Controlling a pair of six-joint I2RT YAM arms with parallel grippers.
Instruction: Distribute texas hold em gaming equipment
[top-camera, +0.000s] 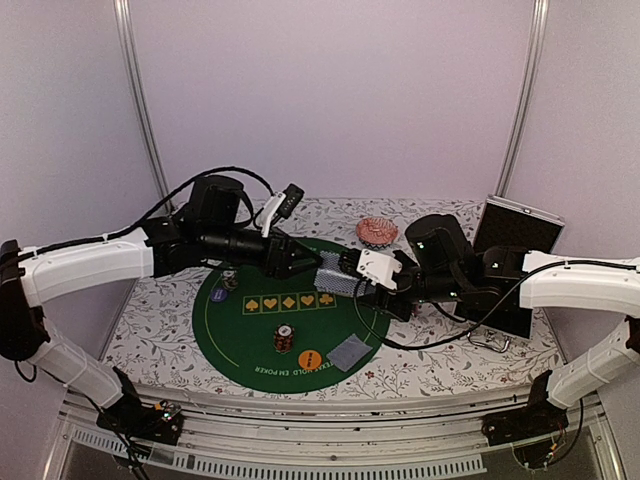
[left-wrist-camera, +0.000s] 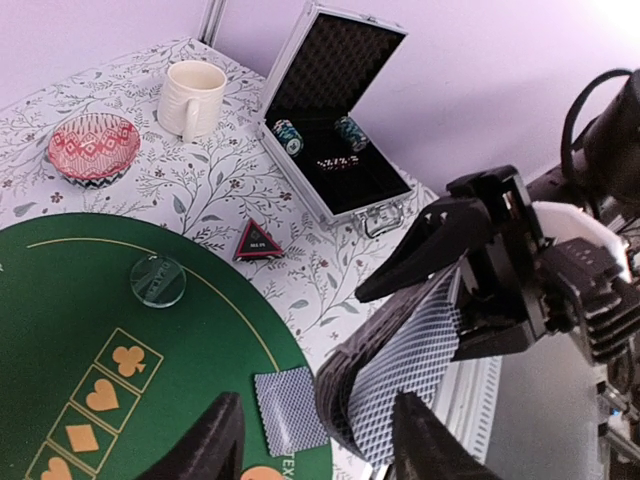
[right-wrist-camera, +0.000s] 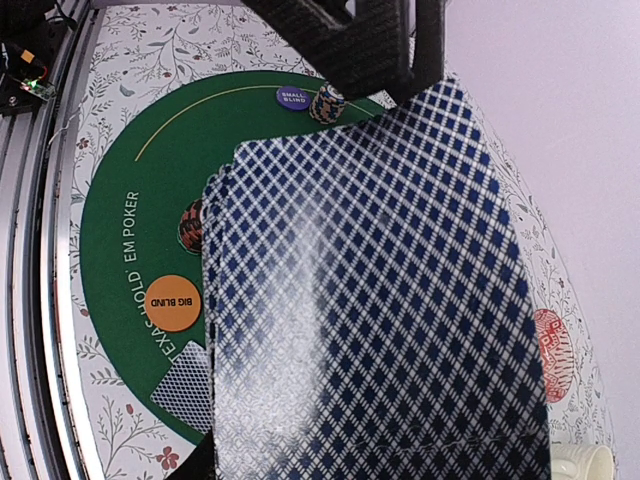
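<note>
My right gripper is shut on the deck of blue-checked cards (right-wrist-camera: 370, 290), holding it tilted above the mat. My left gripper (top-camera: 316, 262) stands part open at the deck's far end, with no grip on the cards between its fingers. On the green poker mat (top-camera: 230, 340) lie a card, face down (top-camera: 349, 352), the orange big blind disc (right-wrist-camera: 173, 303), a red chip stack (top-camera: 284, 338), the purple small blind disc (right-wrist-camera: 293, 97), another chip stack (right-wrist-camera: 327, 104) and a clear round disc (left-wrist-camera: 158, 281).
Behind the mat sit a red-patterned bowl (left-wrist-camera: 94, 150) and a white mug (left-wrist-camera: 191, 98). An open case (left-wrist-camera: 330, 190) with a few chip rolls stands at the right. Between case and mat lies a red triangular all-in marker (left-wrist-camera: 259, 242). The table's front strip is free.
</note>
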